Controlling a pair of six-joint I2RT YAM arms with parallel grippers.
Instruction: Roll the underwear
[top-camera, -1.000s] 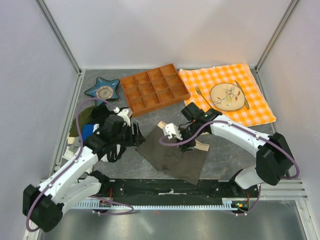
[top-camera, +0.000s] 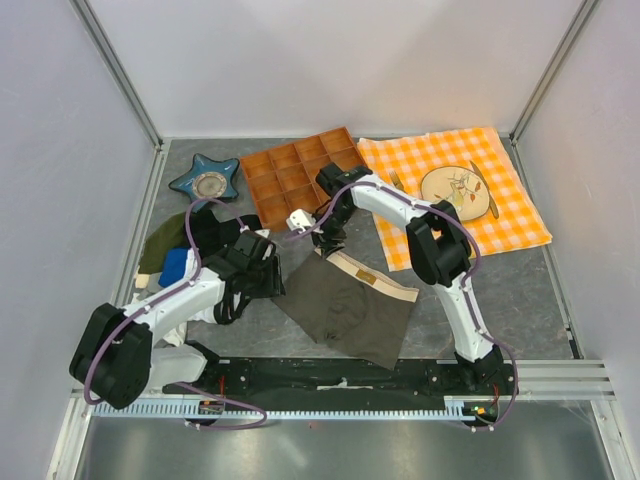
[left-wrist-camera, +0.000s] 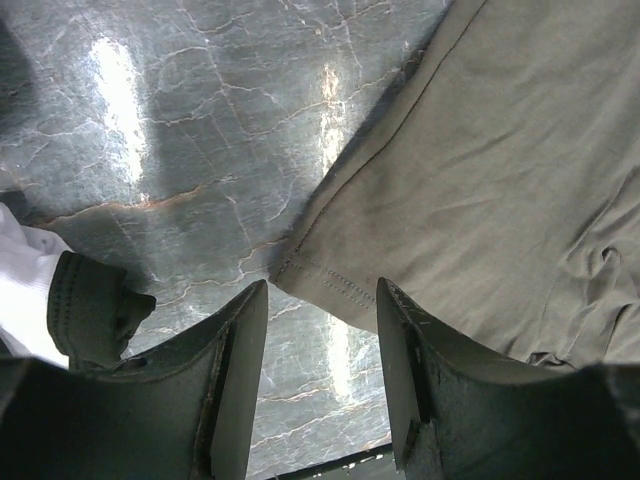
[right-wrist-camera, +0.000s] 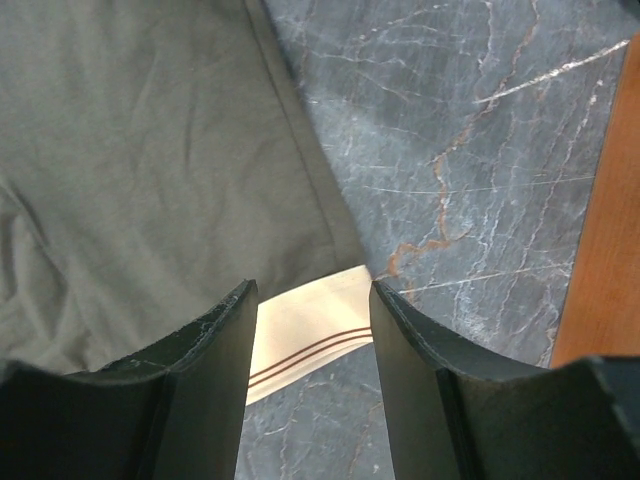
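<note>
The grey underwear (top-camera: 350, 320) lies spread flat, its pale waistband (top-camera: 380, 280) toward the back. My left gripper hangs open over the underwear's left corner; in the left wrist view that hemmed grey corner (left-wrist-camera: 450, 230) sits between and beyond the fingertips. My right gripper is open above the far corner, where the waistband (right-wrist-camera: 310, 330) shows between its fingers in the right wrist view.
A pile of clothing (top-camera: 170, 250) lies at the left, close beside the left gripper. A wooden compartment tray (top-camera: 280, 180) and blue star dish (top-camera: 203, 165) are at the back; a checked cloth with plate (top-camera: 455, 190) fills the back right.
My right arm has swung left and toward the back, to the waistband's far corner. My left arm has shifted slightly, its gripper now at the underwear's left corner.
</note>
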